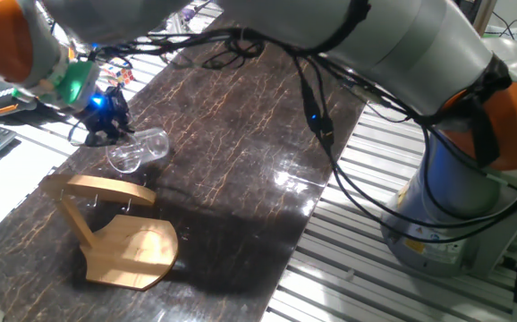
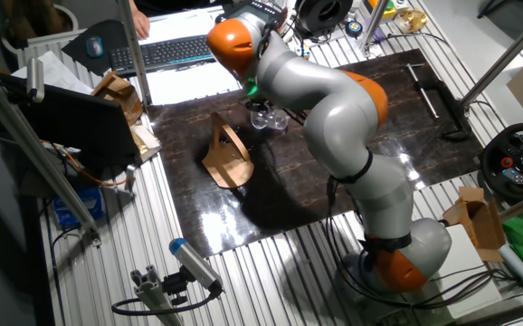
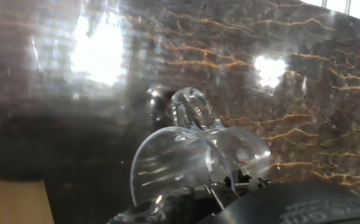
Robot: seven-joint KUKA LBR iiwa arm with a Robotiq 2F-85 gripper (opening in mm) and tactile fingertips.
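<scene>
A clear, see-through cup (image 1: 140,148) hangs tilted on its side at my gripper (image 1: 115,132), above the dark table and behind the wooden stand. In the wrist view the cup (image 3: 167,158) fills the lower middle, a rounded clear loop rising from its far side. My gripper is shut on the cup near the bottom edge, though dark parts hide much of the contact. The wooden stand (image 1: 133,252) has a flat base, a slanted post and a curved top arm with several small metal hooks. Exterior view 2 shows the cup (image 2: 269,119) right of the stand (image 2: 229,170).
The dark marbled table (image 1: 241,161) is open to the right of the stand. A keyboard (image 2: 166,54) and white paper lie beyond its far edge. Cables (image 1: 317,112) droop below the arm. A black-handled frame (image 2: 438,104) lies at the table's far right.
</scene>
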